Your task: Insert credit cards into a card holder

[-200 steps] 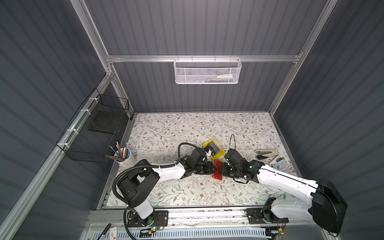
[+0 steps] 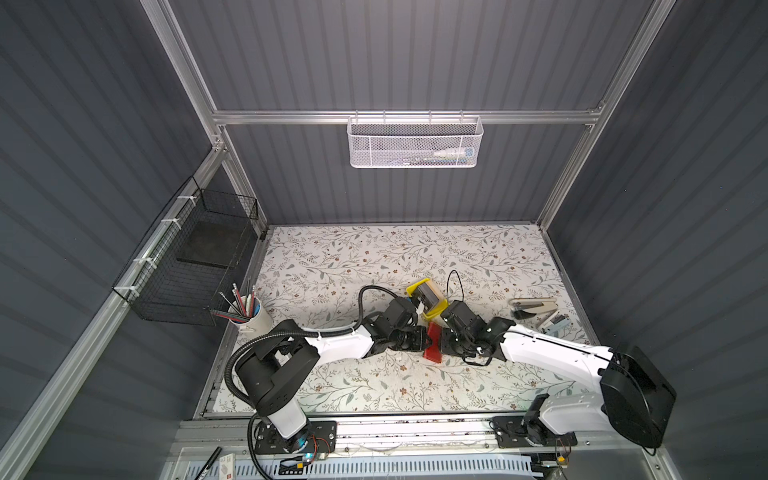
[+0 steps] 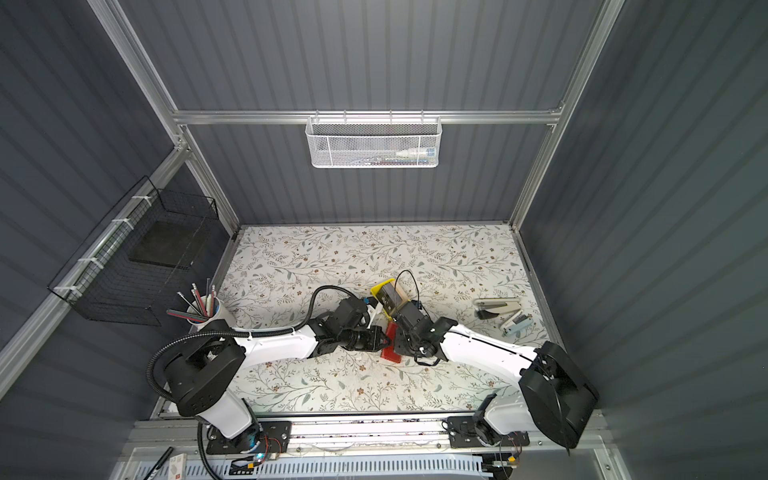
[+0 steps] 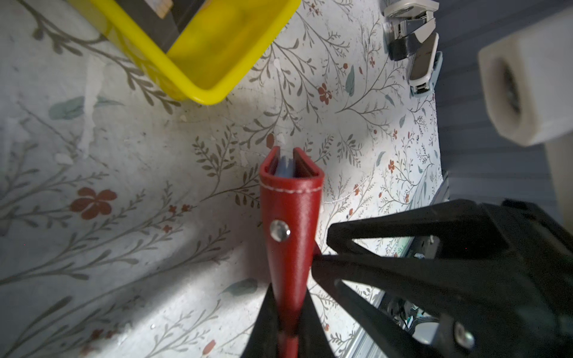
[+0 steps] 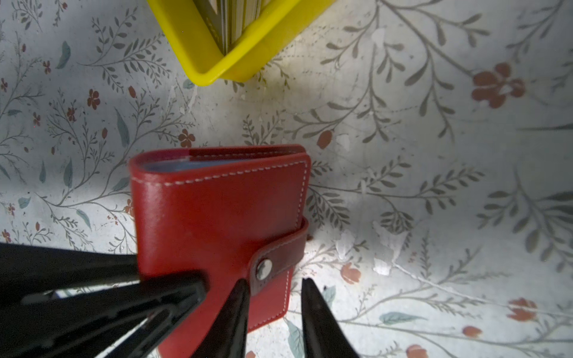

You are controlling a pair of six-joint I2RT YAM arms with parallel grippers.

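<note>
A red card holder (image 5: 220, 208) stands upright above the table, its stitched mouth facing up and a bluish edge showing inside. My left gripper is shut on its lower part. The holder's strap (image 5: 283, 256) lies across its side edge, with a silver snap on the near face. My right gripper is part open beside the strap; one finger (image 5: 238, 298) overlaps the holder's face and the other is past its edge. Whether either right finger touches the holder cannot be told. Farther back, the yellow tray (image 5: 209, 74) holds flat, card-like pieces.
A stapler and other small items (image 2: 532, 306) lie at the table's right. On the left stand a pen cup (image 2: 254, 320) and a black wire basket (image 2: 200, 248). The table's rear (image 2: 360, 248) is otherwise clear.
My right arm has shifted slightly left and forward toward the card holder. The left arm, still gripping the holder, and the yellow tray have barely moved.
</note>
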